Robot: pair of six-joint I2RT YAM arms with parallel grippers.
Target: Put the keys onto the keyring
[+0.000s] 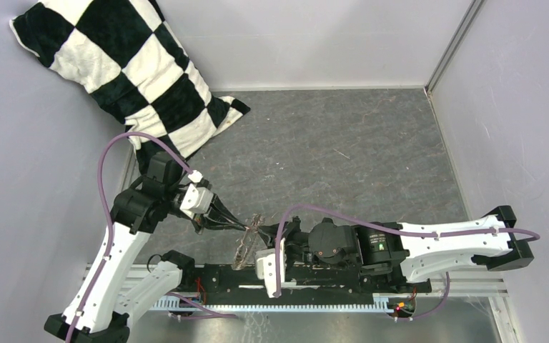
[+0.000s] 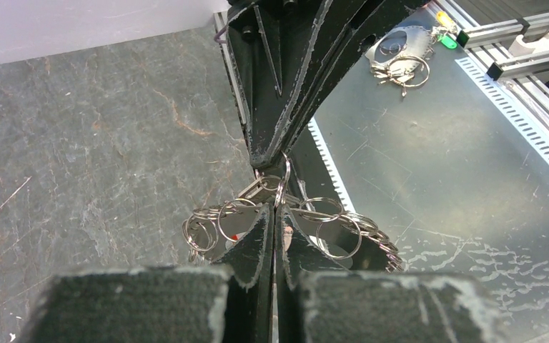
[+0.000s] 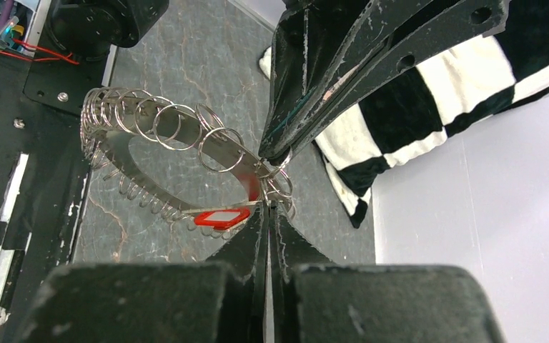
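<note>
A metal band strung with many small rings (image 3: 164, 123) forms a large loop between my two grippers. It carries a red-framed tag (image 3: 221, 218). In the left wrist view, a thin small ring (image 2: 284, 179) runs into the closed tips of my left gripper, which is shut on it. My right gripper is also shut, its tips close to the left ones and against the small rings. Whether anything thin sits between the right fingers is hard to tell. From above, the loop (image 1: 242, 254) hangs where both grippers meet.
Another ring bunch (image 2: 404, 70) with yellow and green tags lies on the metal plate (image 2: 429, 164) near the rail. A checkered cushion (image 1: 125, 68) leans in the back left corner. The grey floor (image 1: 329, 157) behind the arms is clear.
</note>
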